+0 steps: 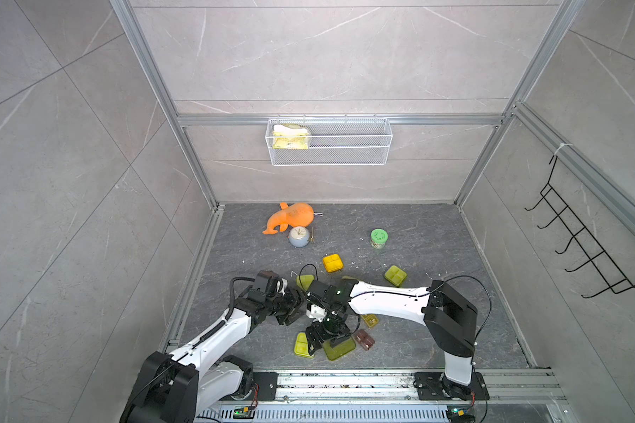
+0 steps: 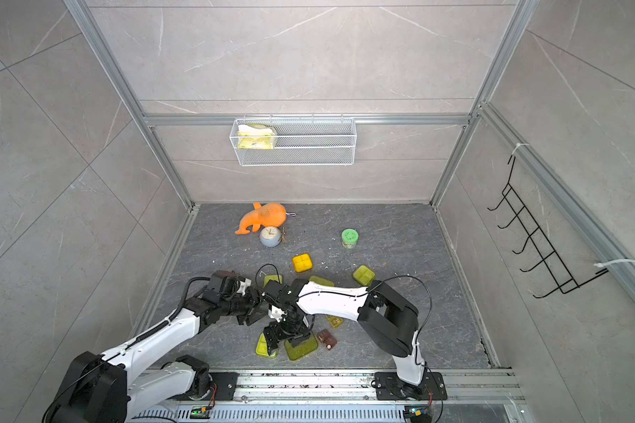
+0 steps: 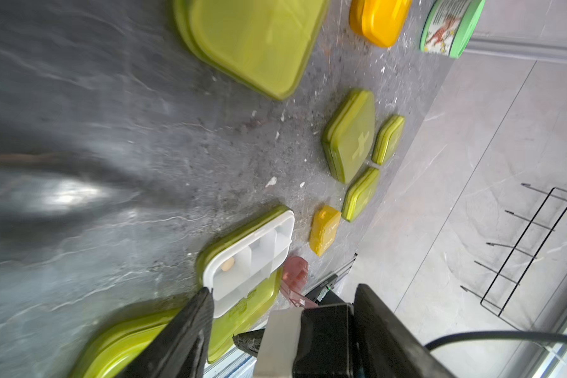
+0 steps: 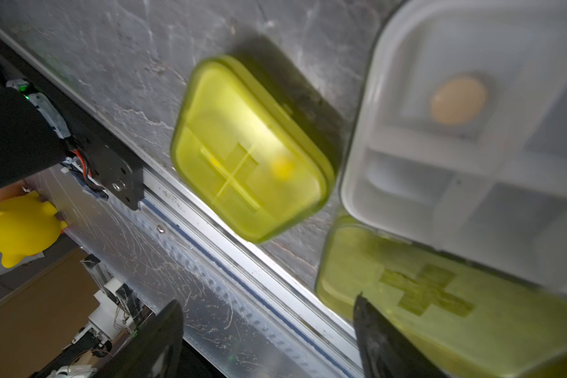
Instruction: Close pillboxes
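An open pillbox with a white tray (image 3: 252, 264) and a green lid (image 4: 422, 289) lies near the front edge, a round tan pill (image 4: 458, 99) in one compartment. Beside it is a shut yellow-green pillbox (image 4: 245, 151). My right gripper is over these boxes, open, nothing between its fingers. My left gripper (image 1: 289, 306) is left of it, its fingers part open and empty. More shut pillboxes lie on the table: a yellow one (image 1: 332, 262), green ones (image 1: 395, 275) and a smaller amber one (image 3: 324, 230).
An orange plush whale (image 1: 292, 216), a grey clock (image 1: 299, 236) and a green-lidded jar (image 1: 379, 238) stand at the back. A brown-red box (image 1: 364, 339) lies right of the open pillbox. The back of the floor has free room; the arms crowd the front middle.
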